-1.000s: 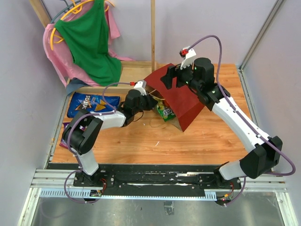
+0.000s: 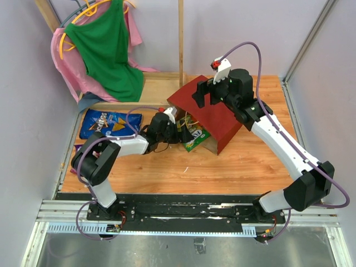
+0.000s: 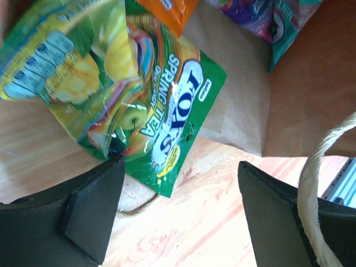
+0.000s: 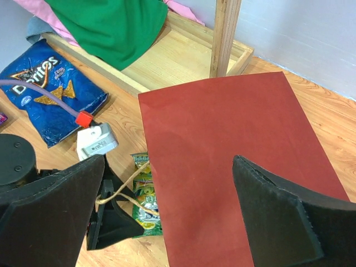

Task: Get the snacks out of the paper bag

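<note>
The red paper bag (image 2: 214, 114) lies on its side, its mouth facing left. A green Fox's Spring Tea pack (image 3: 178, 111) pokes out of that mouth onto the wood. My left gripper is open close to the pack's lower corner, with nothing held. Deeper in the bag, the left wrist view shows an orange packet (image 3: 173, 12) and a purple packet (image 3: 250, 14). Above the bag, my right gripper (image 2: 206, 95) stands open and empty; its wrist view looks down on the bag's red side (image 4: 217, 144).
A blue Doritos bag (image 2: 111, 123) lies at the left, with a purple packet (image 2: 76, 149) partly behind the left arm. The bag's rope handle (image 4: 119, 193) crosses the left gripper. A wooden tray (image 2: 156, 89) and hanging clothes stand behind. The front of the table is clear.
The green pack has come farther out of the bag toward the front. My left gripper's fingers have spread apart, and it has shifted a little toward the front. The right arm has barely moved.
</note>
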